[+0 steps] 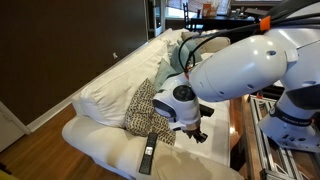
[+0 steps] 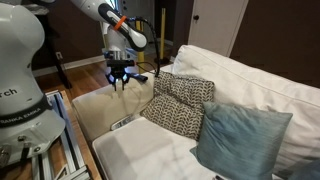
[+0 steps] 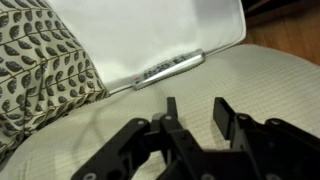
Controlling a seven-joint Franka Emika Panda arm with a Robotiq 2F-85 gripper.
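Observation:
My gripper is over the sofa's cream armrest, its two black fingers apart with only upholstery showing between them. Beyond the fingertips, a slim silver-white remote lies along the line where the white seat meets the armrest, apart from the fingers. The same pale remote shows on the seat in exterior view 2. In exterior view 1 the gripper hangs low near the armrest's inner side. A black remote rests on the armrest to one side of it.
A patterned pillow stands beside the gripper, against the sofa back. Teal pillows sit farther along. A wooden table edge runs along the robot's side. Part of the white seat is bare.

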